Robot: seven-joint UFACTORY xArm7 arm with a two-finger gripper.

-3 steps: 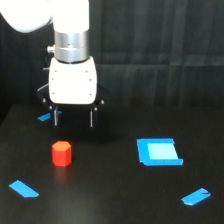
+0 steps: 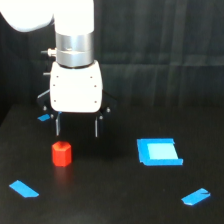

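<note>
A small red block [image 2: 62,155] sits on the dark table at the left. My gripper [image 2: 78,128] hangs over the left part of the table, its two thin fingers spread wide with nothing between them. In the picture the fingertips are a little above the block, and the block lies nearer the left finger [image 2: 58,124]. Contact between finger and block does not show.
To the right lies a blue-taped square [image 2: 142,149] with a pale middle. Blue tape strips [image 2: 24,189] mark the front left, with another strip [image 2: 196,197] at the front right. Bare table stretches between block and square.
The arm and gripper have come lower and slightly to the right in the picture, so the fingertips are nearer the block. The red block and the taped square have stayed put.
</note>
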